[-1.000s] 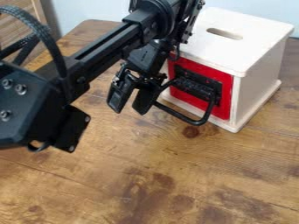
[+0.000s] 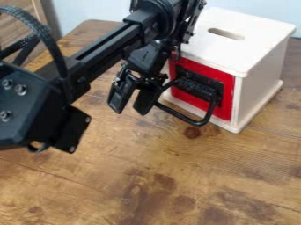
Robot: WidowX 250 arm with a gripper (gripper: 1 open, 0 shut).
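Observation:
My black gripper (image 2: 137, 92) hangs above the wooden table at the centre, left of a white box (image 2: 253, 75) with a red front panel (image 2: 221, 112). On that panel is a black slotted fitting (image 2: 202, 86), with a black loop or cable running low from it toward the gripper. The gripper's two fingers point down, just in front of the box's left side. I cannot tell whether anything is between them.
The box has a handle slot on its top and stands at the back right. The wooden table (image 2: 150, 185) is clear across the front. A wooden panel (image 2: 12, 35) stands at the far upper left, and the arm covers much of the left side.

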